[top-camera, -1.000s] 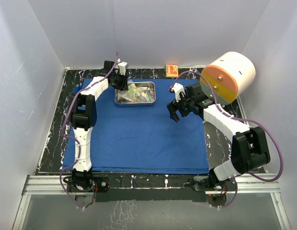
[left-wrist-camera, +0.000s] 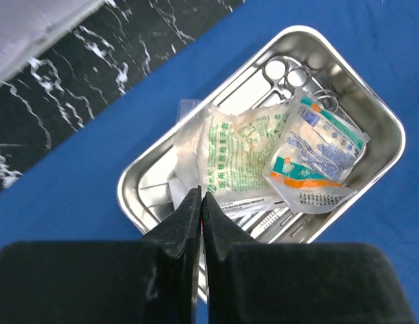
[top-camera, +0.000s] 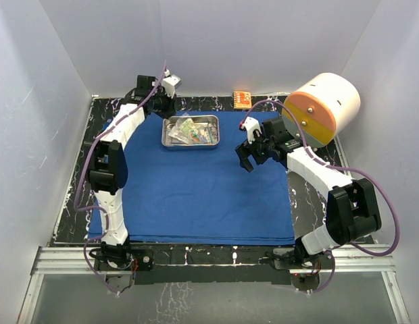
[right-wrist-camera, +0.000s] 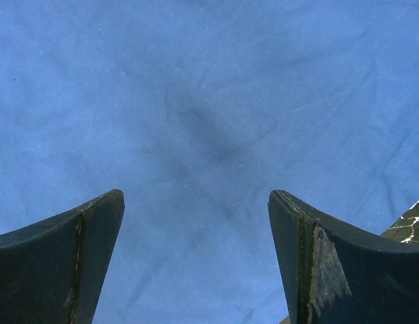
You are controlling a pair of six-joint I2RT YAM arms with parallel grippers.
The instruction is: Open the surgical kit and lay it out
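Note:
A steel tray [top-camera: 190,147] rests on the blue cloth at the back. Inside it, in the left wrist view, lies a clear glove packet [left-wrist-camera: 243,152] with green print, one corner over the tray's rim. A second packet with orange and teal bands [left-wrist-camera: 317,155] overlaps it, and scissor handles [left-wrist-camera: 285,74] show beyond. My left gripper is above the tray, its fingertips together with nothing between them; the glove packet is outside them. Over bare cloth, my right gripper stands open and empty.
Broad free room lies on the blue cloth [top-camera: 203,196] in front of the tray. An orange packet [top-camera: 242,100] sits at the back edge. A large white cylinder [top-camera: 328,104] stands at the back right. Walls close in the sides and back.
At the tray's rim, the fingers of my left gripper closed without catching the glove packet. My left gripper has risen and backed off from the tray, staying shut, so more of the tray shows. The glove packet stays in the tray. The right arm has not moved.

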